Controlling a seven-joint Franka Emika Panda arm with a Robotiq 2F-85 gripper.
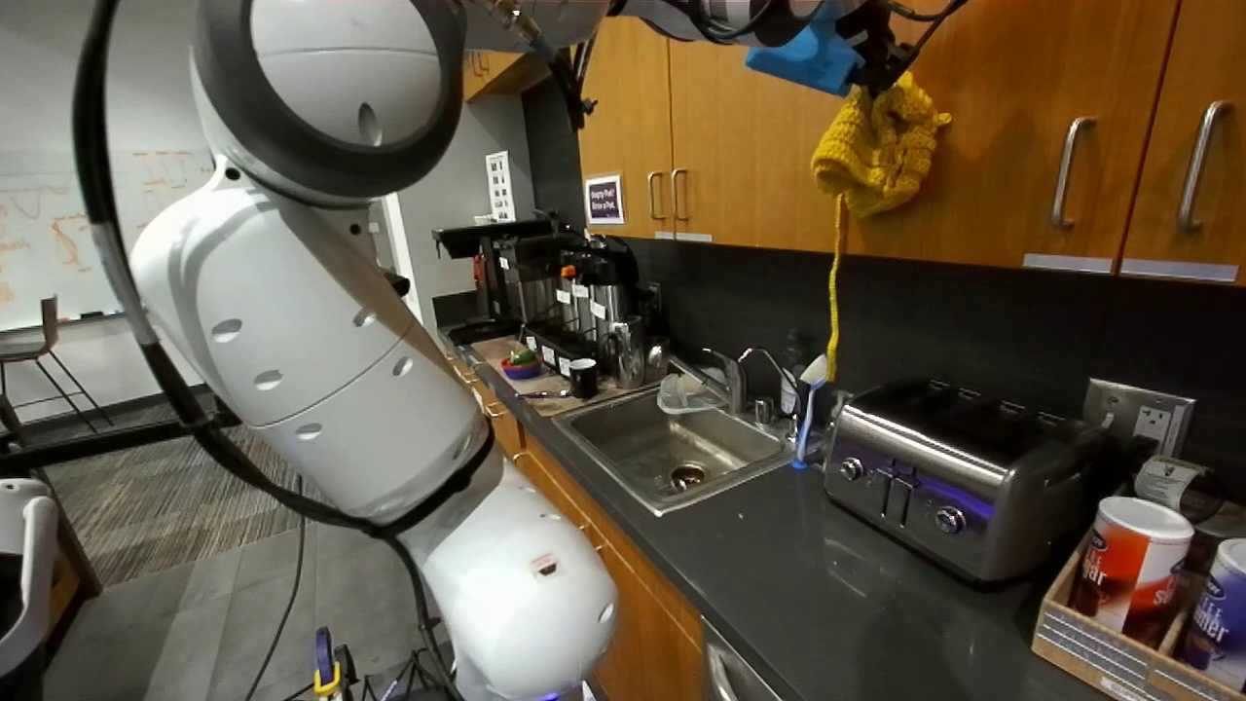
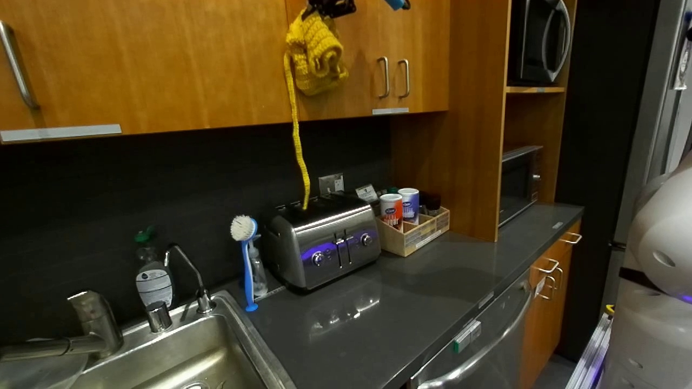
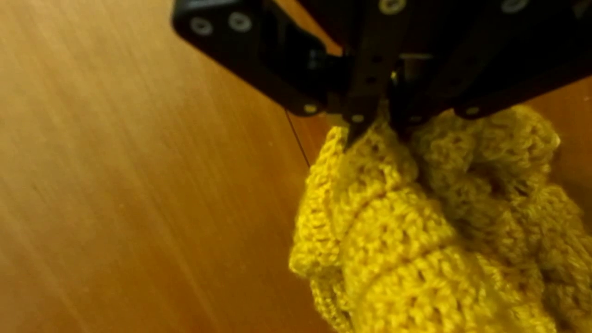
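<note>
A bunched yellow knitted cloth hangs in the air in front of the wooden upper cabinets. My gripper is shut on its top edge, and the folds spread out below the black fingers in the wrist view. In exterior view 2 the cloth hangs under the gripper, which is partly cut off by the top of the frame. From the bundle a long yellow cord dangles down, its lower end in front of or close above the toaster; whether it touches is unclear.
Below stand the sink, a blue dish brush and a soap bottle. A wooden box with canisters sits right of the toaster. The dark counter is bare in front of the toaster. Cabinet handles stick out near the cloth.
</note>
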